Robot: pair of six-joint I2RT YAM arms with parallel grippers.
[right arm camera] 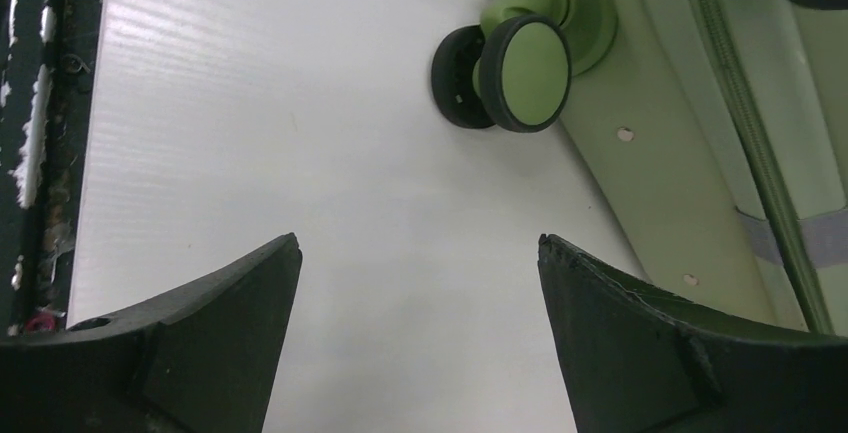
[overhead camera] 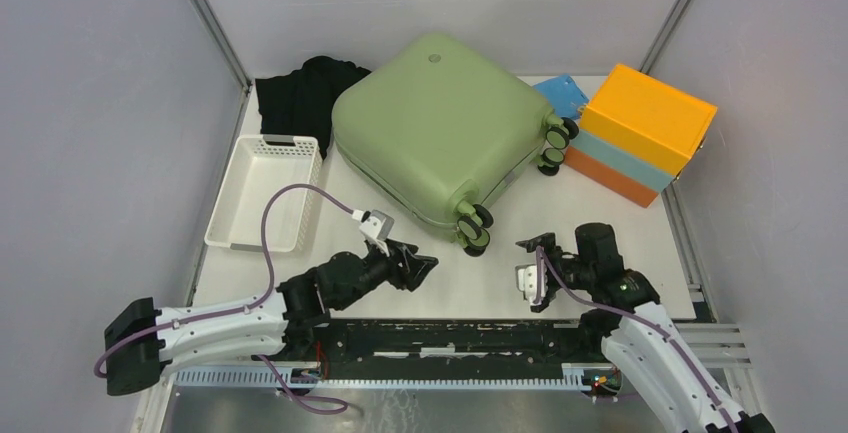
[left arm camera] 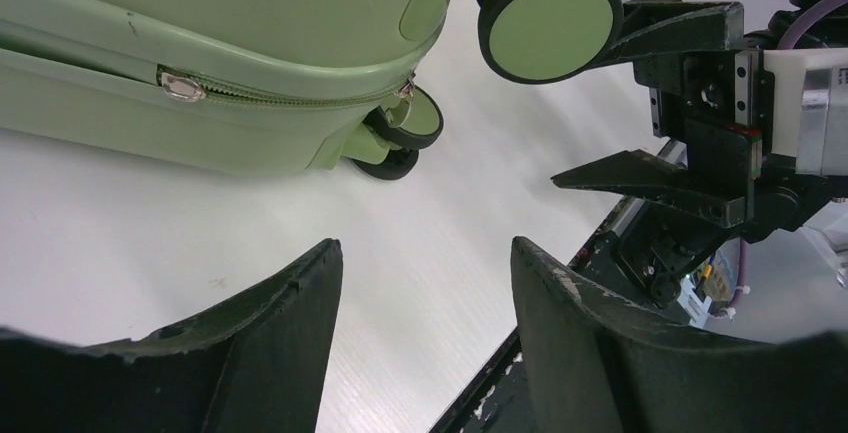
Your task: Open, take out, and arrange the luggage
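Note:
A large green suitcase (overhead camera: 437,133) lies on its side on the white table, its wheels (overhead camera: 474,228) pointing to the front and right. In the left wrist view its zipper pull (left arm camera: 183,87) shows along the lower seam. My left gripper (overhead camera: 415,265) stands just left and in front of the near wheels, part open, nothing between its fingers. My right gripper (overhead camera: 530,268) is open and empty, to the right of those wheels. In the right wrist view a wheel (right arm camera: 532,78) and zipper seam are beyond its fingertips.
A white basket (overhead camera: 262,193) is at the left, black cloth (overhead camera: 295,98) behind it. Stacked orange, teal and yellow boxes (overhead camera: 645,118) and a blue item (overhead camera: 560,93) stand at the right. The front table strip is fairly clear.

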